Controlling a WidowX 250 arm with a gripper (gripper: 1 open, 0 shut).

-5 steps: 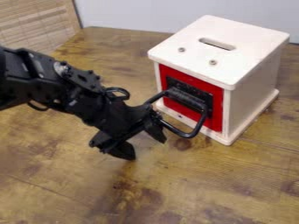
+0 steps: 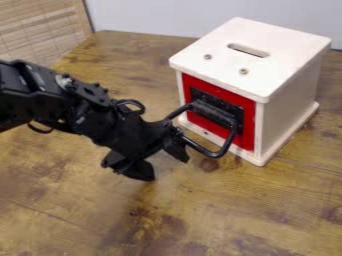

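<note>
A white wooden box (image 2: 287, 115) with a red front panel (image 2: 201, 80) stands at the right. On the red front is a dark fitting with a black looped handle or bar (image 2: 214, 152) that sticks out toward my arm. My black gripper (image 2: 158, 158) is low over the floor in front of the box, tilted down, close to the loop's near end. The loop partly blends with the gripper, so I cannot tell whether its fingers touch or hold it, or how far apart they are.
The wooden surface (image 2: 214, 220) is clear in the foreground and at the left. A woven mat or panel (image 2: 34, 25) lies at the back left.
My arm and gripper have shifted very slightly; the box and its black loop look the same.
</note>
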